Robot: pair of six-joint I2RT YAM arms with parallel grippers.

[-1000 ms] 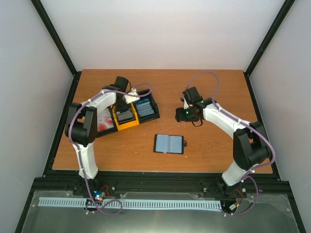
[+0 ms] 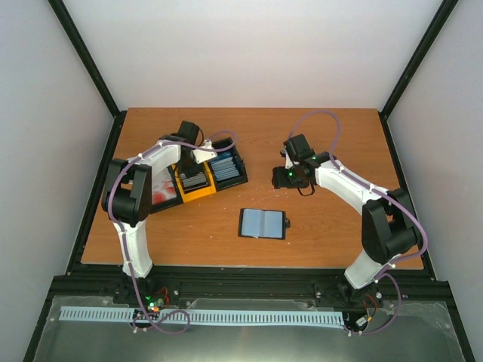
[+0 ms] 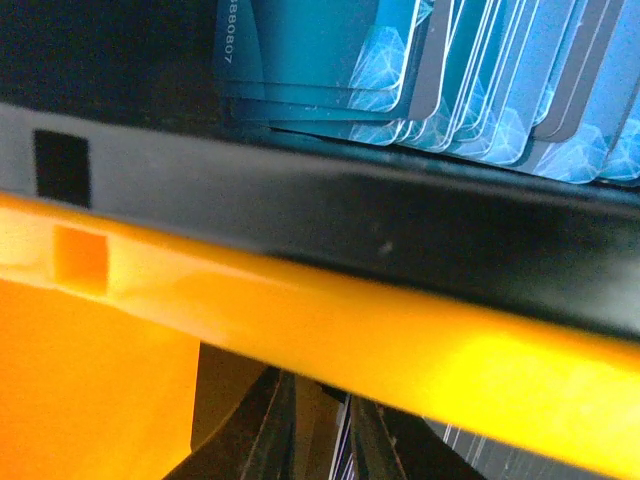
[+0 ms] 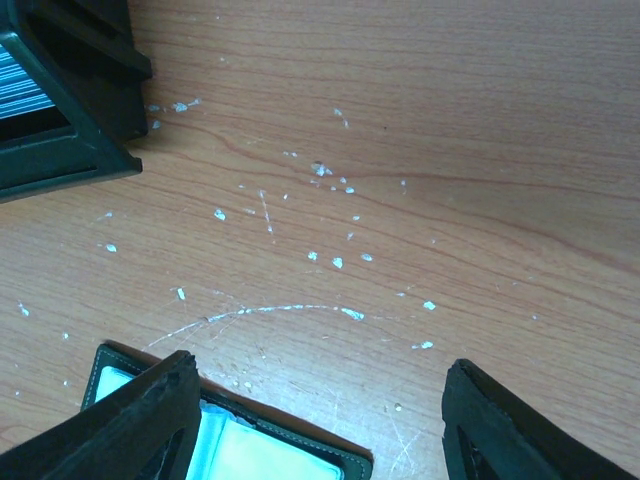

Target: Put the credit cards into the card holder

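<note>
The card holder [image 2: 262,223] lies open and flat on the table, its pale sleeves showing; part of the card holder [image 4: 265,455] appears low in the right wrist view. My left gripper reaches down into the yellow bin [image 2: 199,193] of cards. A gap shows between its fingers, and thin card edges [image 3: 342,440] are visible in or behind that gap; which, I cannot make out. Blue cards [image 3: 310,60] stand in the black bin [image 2: 230,182] alongside. Above the table, my right gripper is open, with nothing between its fingers.
A third bin with red-and-white contents [image 2: 162,186] sits at the left of the row, partly hidden by the left arm. Bare wood [image 2: 332,234] surrounds the holder on the right and front.
The left gripper has shifted very slightly toward the front right over the yellow bin. The right arm, the bins and the holder have not visibly moved.
</note>
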